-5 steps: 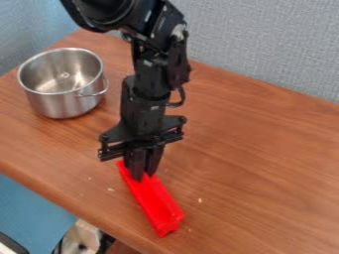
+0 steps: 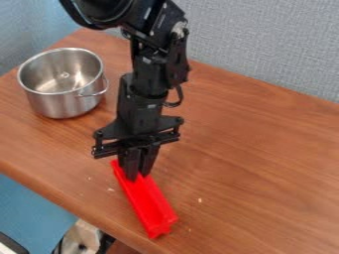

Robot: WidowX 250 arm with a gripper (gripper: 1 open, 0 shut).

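A long red tray (image 2: 149, 206) lies on the wooden table near its front-left edge, angled toward the viewer. My black gripper (image 2: 134, 171) is down at the tray's far end, its fingers shut on that end; the fingertips are partly hidden by the wrist and the tray, so the exact hold is hard to see.
A steel pot (image 2: 62, 99) with a handle stands at the back left. The wooden table (image 2: 259, 169) is bare to the right. Its left edge drops off close to the tray, and grey walls close in the back.
My gripper and the red tray have shifted slightly to the left over the last second. The pot has not moved.
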